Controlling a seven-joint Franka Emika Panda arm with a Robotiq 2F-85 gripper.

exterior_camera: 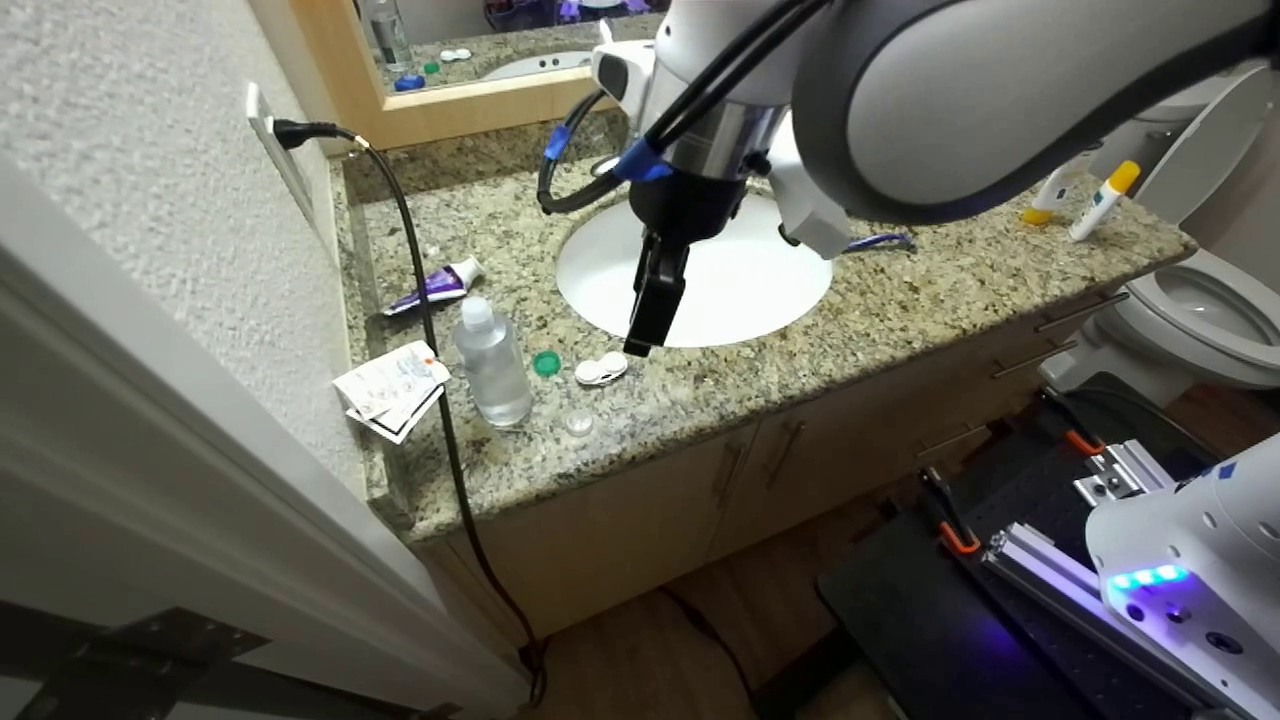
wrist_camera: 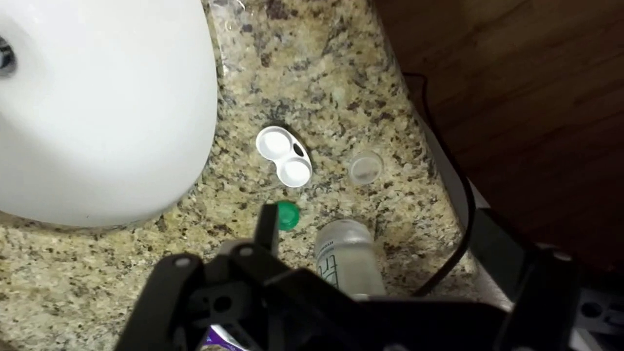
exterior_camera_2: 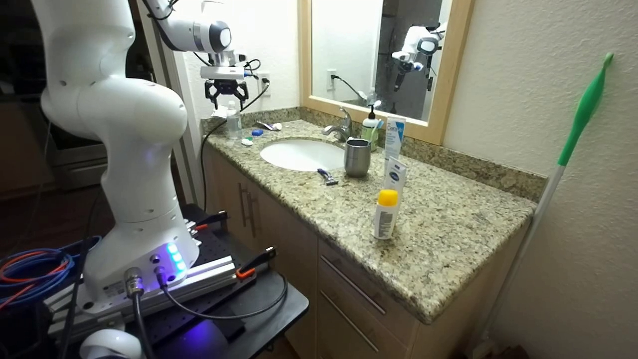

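Note:
Above the counter, my gripper (exterior_camera_2: pixel 229 106) hangs with its two fingers spread wide and nothing between them. In the wrist view the bottle of clear liquid (wrist_camera: pixel 349 257) shows beneath the fingers, its upper part and cap hidden by the gripper. A white contact lens case (wrist_camera: pixel 284 156) lies open on the granite, close to the sink edge. Its green cap (wrist_camera: pixel 288 216) sits beside one fingertip, and a clear cap (wrist_camera: pixel 366 168) rests nearer the counter's front edge. In exterior view 1 the bottle (exterior_camera: pixel 492 366) stands upright, left of the lens case (exterior_camera: pixel 602 368).
A black cable (exterior_camera: pixel 422 288) runs from the wall outlet past the bottle and over the counter edge. Folded paper (exterior_camera: pixel 393 386) and a purple tube (exterior_camera: pixel 439 287) lie near the wall. A steel cup (exterior_camera_2: pixel 357 158) and razor (exterior_camera_2: pixel 327 176) are beside the sink (exterior_camera_2: pixel 299 154).

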